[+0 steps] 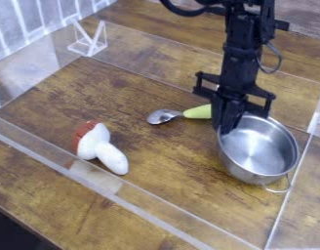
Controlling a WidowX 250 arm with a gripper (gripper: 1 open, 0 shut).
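The black arm reaches down from the top, its gripper (225,119) at the upper-left rim of a steel pot (260,151) on the right of the table. The fingertips are dark and hard to make out; the gripper looks shut, and whether it touches the rim is unclear. A spoon (163,116) with a pale green handle (198,111) lies left of the gripper, its far end partly hidden by the arm. A white toy (105,152) with a red part lies at the lower left.
Clear acrylic walls edge the wooden table (98,205). A white bracket (87,43) stands at the back left. The middle and left of the table are largely bare.
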